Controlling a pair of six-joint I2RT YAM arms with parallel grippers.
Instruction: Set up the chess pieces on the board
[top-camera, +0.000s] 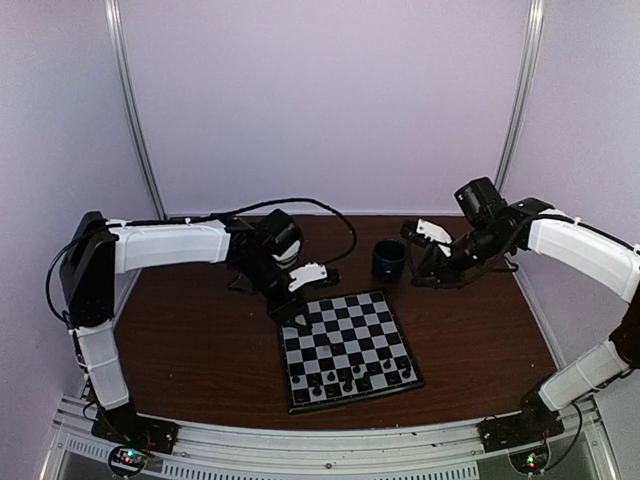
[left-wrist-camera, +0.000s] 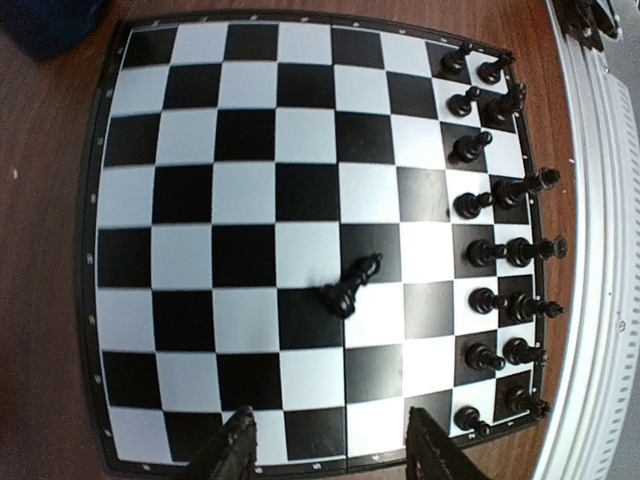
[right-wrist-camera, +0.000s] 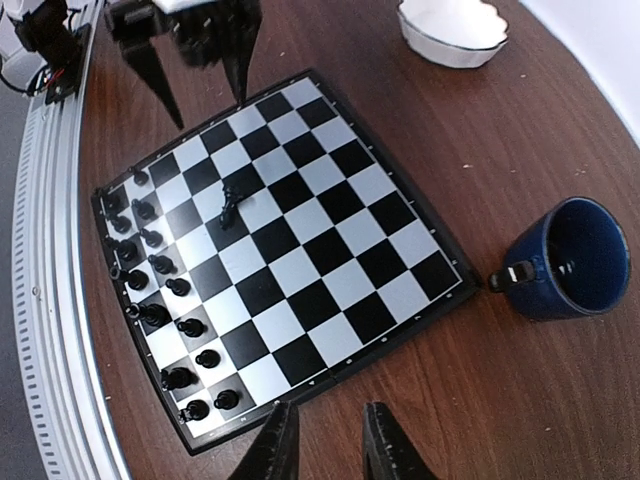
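The chessboard (top-camera: 350, 340) lies on the brown table. Along its near edge, several black pieces (left-wrist-camera: 485, 252) stand in two rows. Apart from them, one black piece seems to lie on its side near mid-board; it also shows in the right wrist view as a dark piece (right-wrist-camera: 230, 207). Over the board's far left part hangs my left gripper, open and empty, its fingers well spread. My right gripper is off the board to the right, open with a narrower gap and nothing between its fingers.
A dark blue mug (right-wrist-camera: 560, 265) stands just beyond the board's far right corner. Behind the left arm is a white bowl (right-wrist-camera: 455, 30), its inside showing in the right wrist view. Bare table (top-camera: 190, 340) lies left of the board, and more to its right.
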